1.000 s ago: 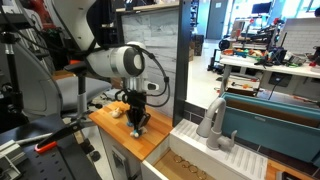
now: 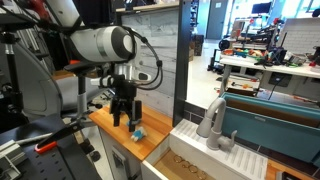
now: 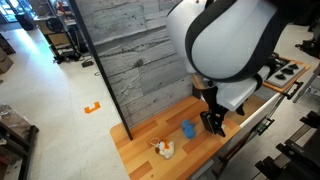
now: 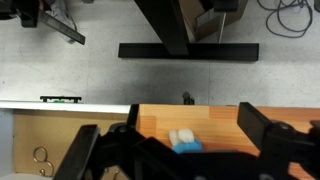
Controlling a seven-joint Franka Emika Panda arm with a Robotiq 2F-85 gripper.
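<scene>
A small blue object (image 3: 188,128) lies on the wooden surface, just to the side of my gripper (image 3: 216,124) in exterior view 2. In exterior view 1 another blue piece (image 2: 138,133) shows beside the gripper (image 2: 124,120), whose dark fingers point down close to the wood. From the wrist, the blue piece (image 4: 187,147) appears between the two spread fingers, partly cut off below, with pale bits beside it. The gripper is nearly fully open; I see nothing held.
A small whitish item (image 3: 163,148) also lies on the wood. An open drawer (image 2: 185,165) and a grey pipe-like fixture (image 2: 210,125) stand to the right. A grey plank wall (image 3: 165,75) rises behind the wood.
My gripper has shifted left in exterior view 1, away from the blue piece it stood over before. The blue piece now shows uncovered on the wood.
</scene>
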